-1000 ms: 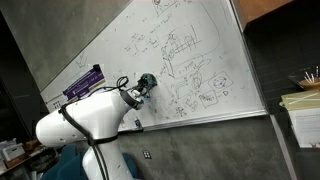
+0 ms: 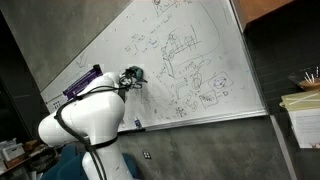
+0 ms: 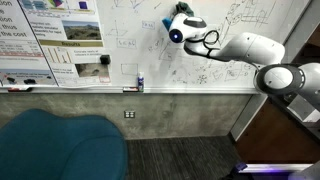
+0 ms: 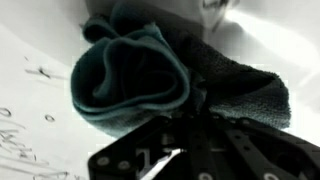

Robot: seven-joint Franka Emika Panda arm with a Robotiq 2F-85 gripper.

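Note:
A bunched dark teal cloth (image 4: 130,75) fills the middle of the wrist view, its folds rolled into a loop on one side. My gripper is shut on this cloth, which hides most of the fingertips. Behind it is the whiteboard (image 2: 190,60), covered with dark marker drawings and writing. In exterior view 1 the cloth (image 2: 139,73) shows at the arm's end, against the board's left part. From the other side, a bit of blue-teal cloth (image 3: 168,21) is visible beside the wrist. Whether it presses on the board, I cannot tell.
Posters (image 3: 70,45) cover the left part of the board. A small bottle (image 3: 140,80) stands on the board's ledge (image 3: 190,90). Below are a blue-green chair (image 3: 65,145) and a wall outlet (image 3: 129,114). At the right, a holder with brushes or pens (image 2: 310,78) stands near a box.
In exterior view 1 my gripper and the cloth have shifted left and slightly up along the board. The cloth remains at the arm's end.

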